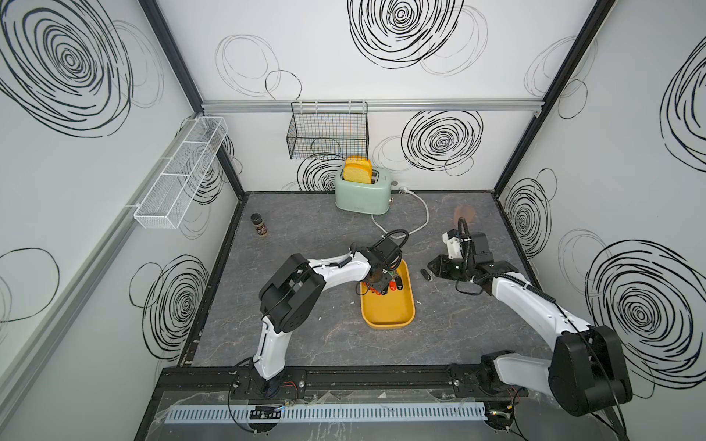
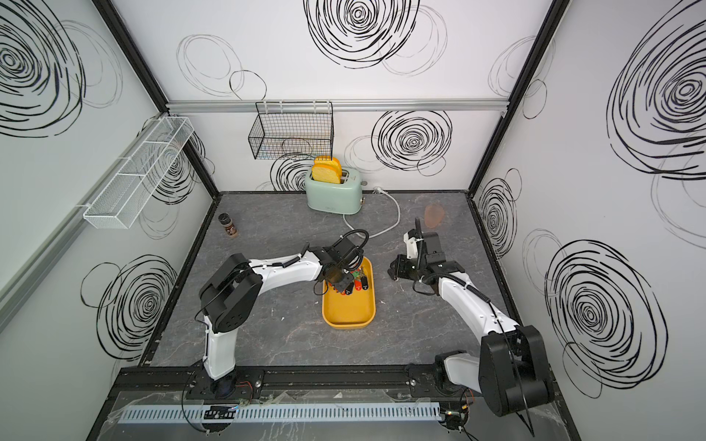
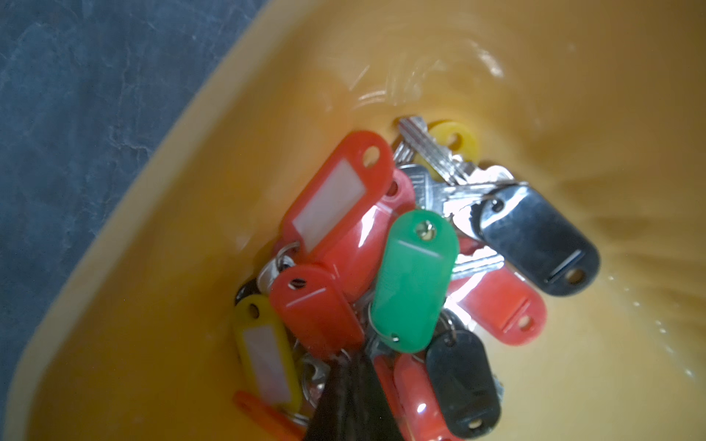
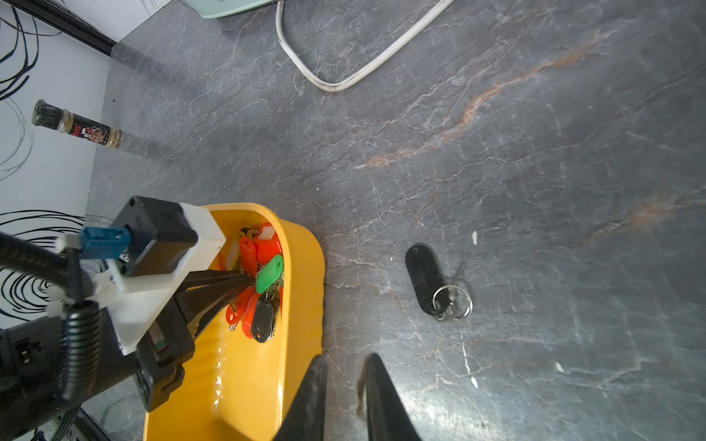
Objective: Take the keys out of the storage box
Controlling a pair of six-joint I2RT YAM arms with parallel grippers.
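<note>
A yellow box (image 1: 387, 312) holds a pile of key tags in red, green, black and yellow, among them a green tag (image 3: 413, 281) and a black tag (image 3: 540, 239) with metal keys. My left gripper is down in the box at the pile, shut; no item shows clearly held. One black tag with a ring (image 4: 426, 279) lies on the table right of the box. My right gripper hangs near that tag, its fingers slightly apart and empty.
A mint toaster (image 1: 360, 194) with bread and a white cord stands at the back. A spice jar (image 1: 258, 225) stands at the back left. Wire baskets hang on the walls. Table is clear to the left of the box.
</note>
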